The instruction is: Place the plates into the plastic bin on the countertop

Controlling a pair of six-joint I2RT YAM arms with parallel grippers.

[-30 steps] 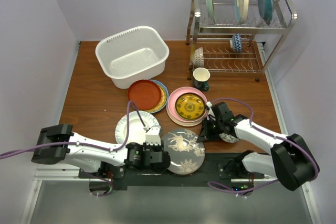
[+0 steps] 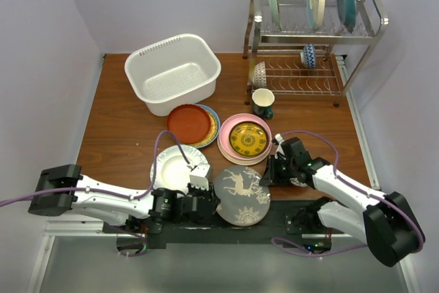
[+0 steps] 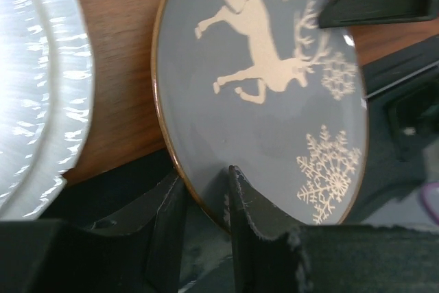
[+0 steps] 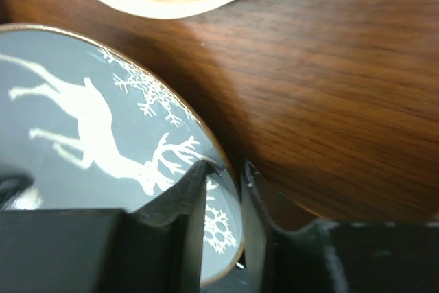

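Note:
A grey plate (image 2: 241, 195) with a pale reindeer and snowflakes is held up off the counter at its front edge, its near part over the dark strip. At its left rim, my left gripper is open, with the rim passing between its fingers. My right gripper is at the right rim, its fingers parted by a narrow gap with the plate's edge between them. The white plastic bin (image 2: 173, 66) stands empty at the back left. Other plates on the counter are a white plate (image 2: 168, 168), a red-brown plate (image 2: 188, 123) and a pink plate (image 2: 228, 128).
A yellow patterned dish (image 2: 248, 138) sits on the pink plate. Behind it are a mug (image 2: 263, 99) and a metal dish rack (image 2: 315, 39) holding plates and cups. Bare wood (image 2: 120, 121) shows on the left.
My left gripper has shifted slightly, and its fingertips now overlap the grey plate's left rim. The plate has moved slightly to the right. My right arm has shifted a little to the right.

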